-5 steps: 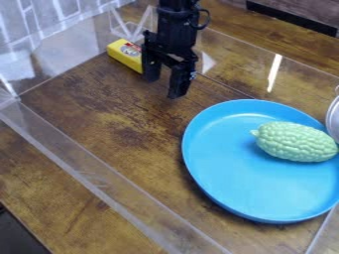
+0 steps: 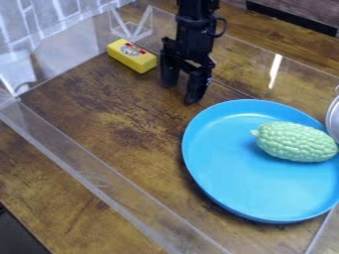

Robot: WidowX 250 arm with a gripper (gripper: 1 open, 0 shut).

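Observation:
The black gripper [image 2: 185, 74] hangs low over the wooden table at the back, just right of a yellow box [image 2: 131, 55] with a label on its end. Its fingers stand a small gap apart, with nothing between them. A pale green bumpy vegetable [image 2: 295, 141] lies on a large blue plate [image 2: 219, 174] at the right.
Clear plastic walls surround the wooden table [image 2: 106, 119], whose left and middle are bare. A silver round object is partly visible at the right edge beside the plate. A white tiled surface lies at the upper left.
The gripper has moved a little to the right and toward the camera, away from the yellow box. The plate and vegetable have not moved.

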